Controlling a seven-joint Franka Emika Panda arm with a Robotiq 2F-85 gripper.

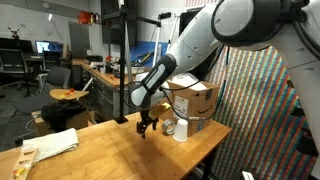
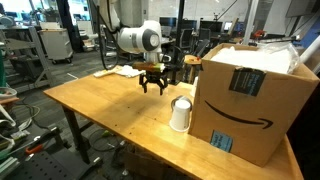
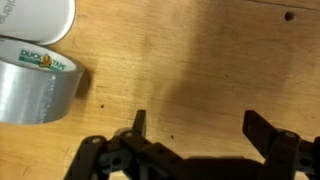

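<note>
My gripper hangs over the table with its fingers wide apart, and only bare wood shows between them. In exterior view 2 the gripper [image 2: 153, 90] is above the middle of the tabletop, pointing down. A silver roll of duct tape [image 3: 35, 95] is at the left edge of the wrist view, to one side of the fingers and apart from them. Beyond it a round white top [image 3: 35, 15] is cut off by the corner. A white cylinder [image 2: 180, 115] stands upright beside the cardboard box. In exterior view 1 that cylinder [image 1: 181, 131] is right of the gripper.
The large cardboard box [image 2: 235, 110], filled with white packaging, occupies one end of the table. A white cloth [image 1: 55, 144] and a pale tray [image 1: 24, 161] lie at the other end. Bare wood [image 2: 115, 108] leaves free room around the gripper.
</note>
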